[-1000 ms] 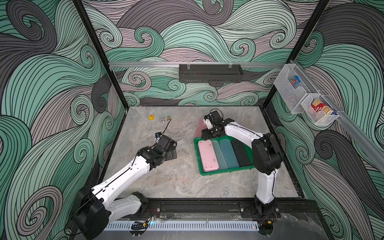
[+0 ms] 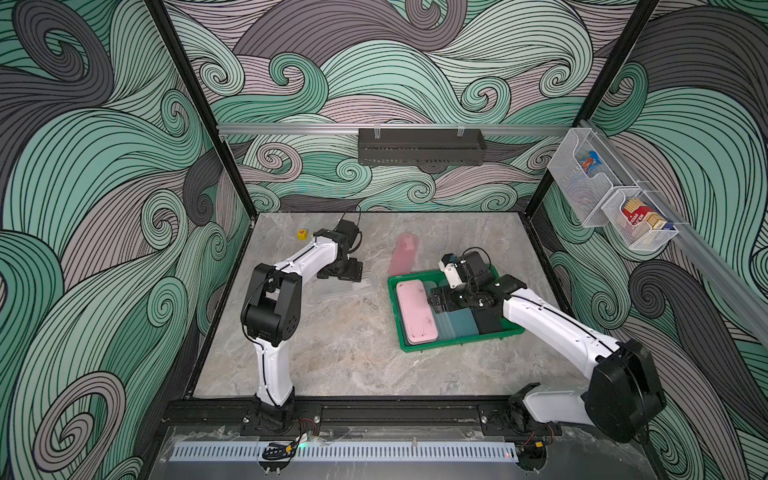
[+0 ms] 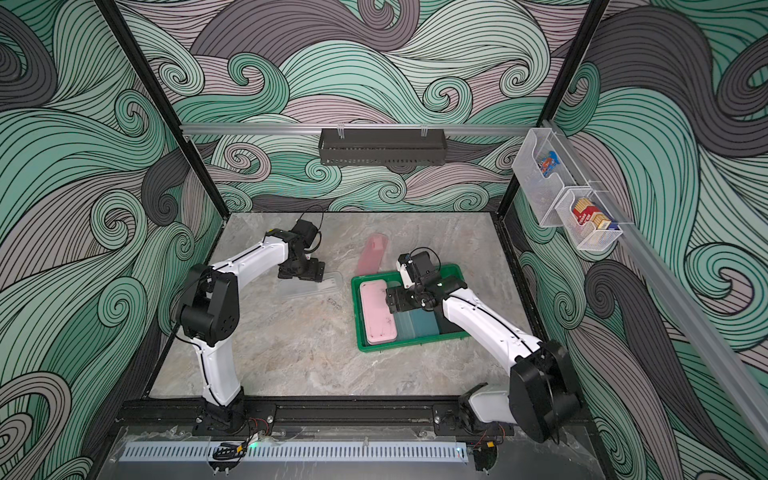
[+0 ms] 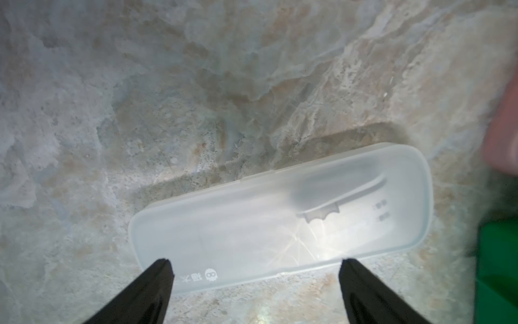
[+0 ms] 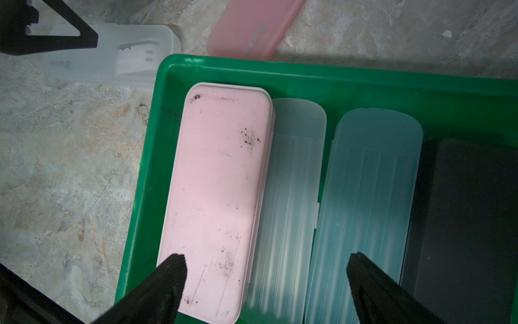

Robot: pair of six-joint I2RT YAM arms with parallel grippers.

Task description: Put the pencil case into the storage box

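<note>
A clear white pencil case [image 4: 242, 226] lies flat on the table, left of the green storage box [image 2: 393, 316]. Over it, my left gripper has its fingers well apart, nothing held; the case shows just beyond the fingertips. A translucent pink case [image 2: 405, 254] rests on the table behind the box. Inside the box lie an opaque pink case [image 5: 215, 199], a clear one [image 5: 291, 178], a teal one [image 5: 372, 183] and a black one [image 5: 469, 216]. My right gripper hangs above them, open and empty.
A small yellow object [image 2: 302, 234] sits at the table's back left. Wire baskets [image 2: 588, 180] hang on the right wall, and a dark shelf [image 2: 421, 146] on the back wall. The front left of the table is bare.
My left gripper has moved back and slightly right, over the clear white case. My right gripper has gone from near the translucent pink case to the right and forward, over the box.
</note>
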